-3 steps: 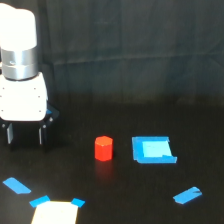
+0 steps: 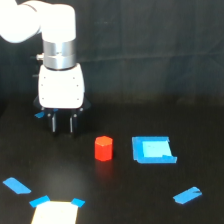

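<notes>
A red block [image 2: 103, 148], hexagonal in outline, rests on the dark table. My gripper [image 2: 63, 124] hangs to the left of the block and appears slightly farther back, under the white hand. Its dark fingers stand apart with only dark background between them, so it looks open. Right of the block lies a square [image 2: 154, 150] framed in blue tape, with a pale blue-white centre and nothing on top.
At the front edge a cream-coloured patch [image 2: 54, 213] has blue tape at its corners. Loose strips of blue tape lie at the left [image 2: 17, 186] and the right [image 2: 187, 195]. Dark table between them looks clear.
My arm and gripper have shifted right, towards the red block, and appear smaller and slightly higher in the picture. The block and the taped square have stayed put.
</notes>
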